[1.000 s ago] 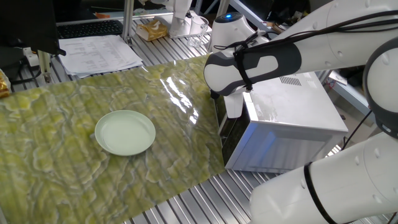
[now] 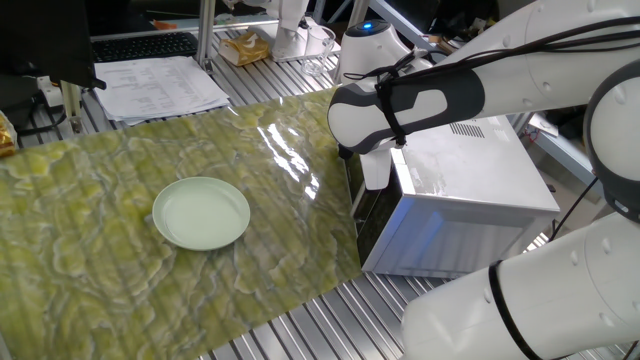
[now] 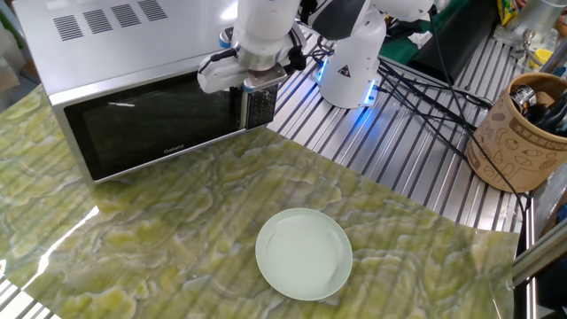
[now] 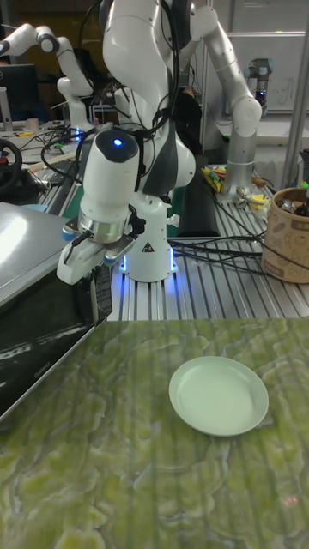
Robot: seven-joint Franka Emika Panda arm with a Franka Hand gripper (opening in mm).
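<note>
A silver-white microwave (image 3: 159, 97) with a dark glass door (image 3: 146, 124) stands on the edge of the green marbled sheet, its door closed. My gripper (image 3: 259, 85) is at the front of the microwave, close to the upright handle (image 3: 245, 110) by the control panel. In exterior view 3 the white hand (image 4: 81, 260) tilts down at the same corner. Whether the fingers are around the handle or only beside it is hidden, and so is the gap between them. A pale green plate (image 2: 202, 213) lies flat on the sheet, well apart from the gripper, with nothing on it.
The green marbled sheet (image 2: 90, 270) is clear around the plate. A brown patterned bucket (image 3: 505, 142) full of items stands at the right in exterior view 2, with loose cables (image 3: 434, 106) running past it. Papers (image 2: 160, 88) lie at the far left in exterior view 1.
</note>
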